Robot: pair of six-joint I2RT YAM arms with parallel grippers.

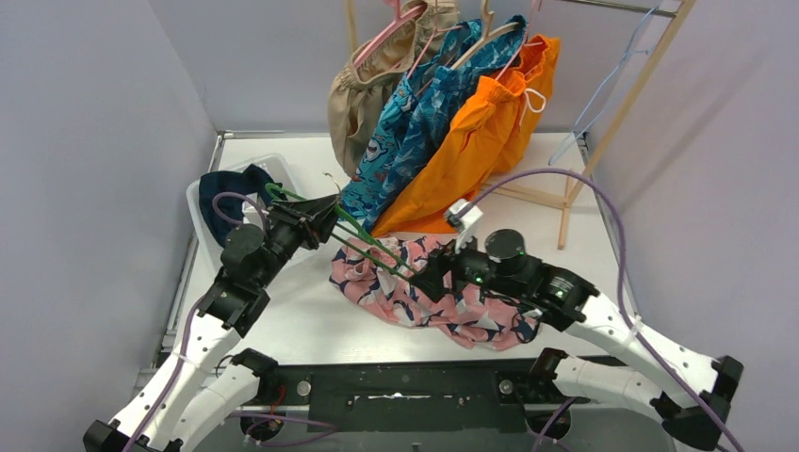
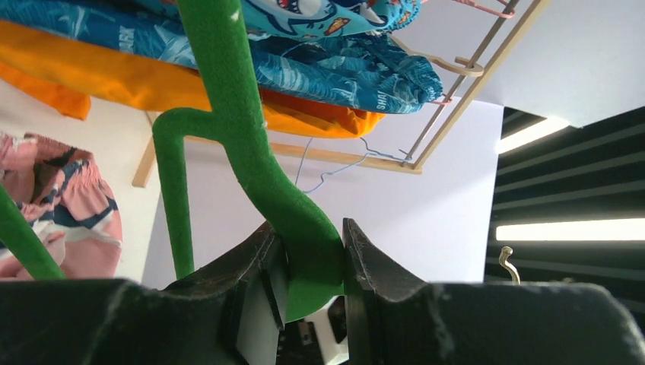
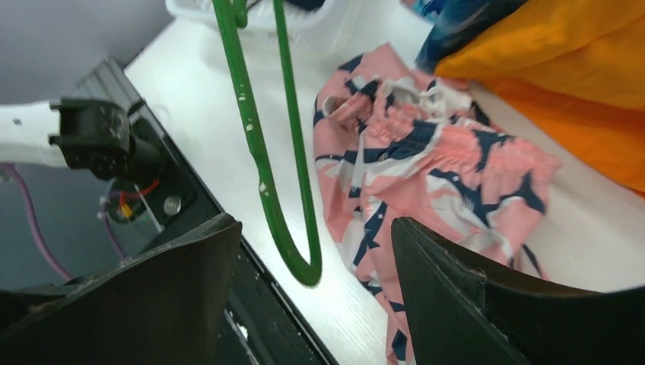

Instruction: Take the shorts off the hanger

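The pink shorts (image 1: 391,299), patterned in navy and white, lie crumpled on the white table, off any hanger. Above them a bare green hanger (image 2: 236,114) is held up, my left gripper being shut on it near its neck. Its far end reaches over the shorts toward my right gripper (image 1: 435,275). In the right wrist view that rounded end of the hanger hangs between the spread fingers of the right gripper, which is open and does not grip it; the shorts show below and beyond.
Tan shorts (image 1: 353,113), blue patterned shorts (image 1: 410,132) and orange shorts (image 1: 471,151) hang from a wooden rack at the back. A white basket (image 1: 279,168) with dark cloth stands at the left. A light-blue hanger (image 1: 603,94) dangles at the rack's right end.
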